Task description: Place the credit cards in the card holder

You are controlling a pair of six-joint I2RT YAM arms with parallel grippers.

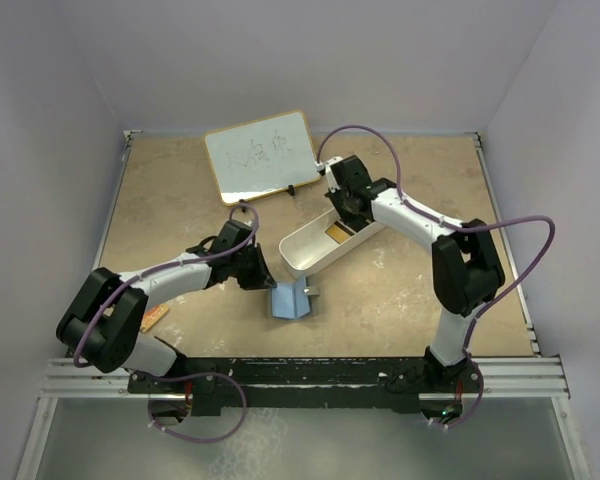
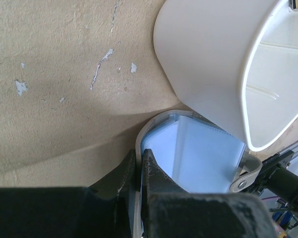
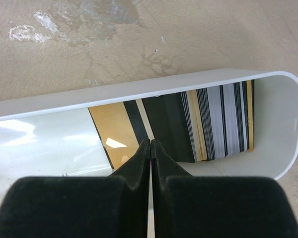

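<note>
Several credit cards, gold, black and striped, lie overlapped in the white tray (image 1: 305, 246). In the right wrist view a gold card (image 3: 114, 131) is at the left of the row, with striped cards (image 3: 229, 119) at the right. My right gripper is shut over the row, its tips together and nothing between them; the cards are outside its fingers. The blue card holder (image 1: 289, 301) stands below the tray's near end. On its grey edge my left gripper is shut, and the blue interior (image 2: 201, 156) faces the left wrist camera.
A whiteboard (image 1: 263, 157) lies at the back, left of the right arm. The tray's end wall (image 2: 208, 54) rises close above the holder. Something orange (image 1: 152, 318) rests by the left arm. The table's right side is largely clear.
</note>
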